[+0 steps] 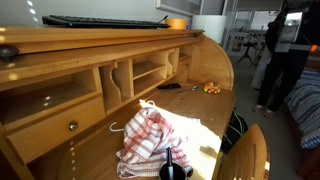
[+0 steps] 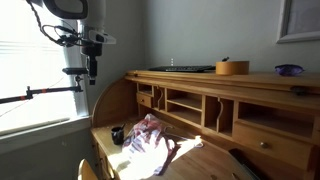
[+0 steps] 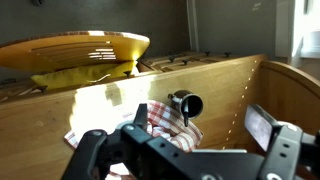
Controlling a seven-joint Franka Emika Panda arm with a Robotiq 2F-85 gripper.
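A red-and-white checked cloth lies crumpled on the wooden desk; it also shows in the second exterior view as a heap. Close beside it stands a dark mug with a dark handle-like stick rising from it. From above, the mug sits at the cloth's edge. My gripper hangs high at the left, well above the desk and apart from everything on it. In the wrist view its fingers stand spread wide, with nothing held between them.
The hutch carries a black keyboard and an orange round container. A small bowl of colourful items sits at the desk's far end. A wooden chair stands before the desk.
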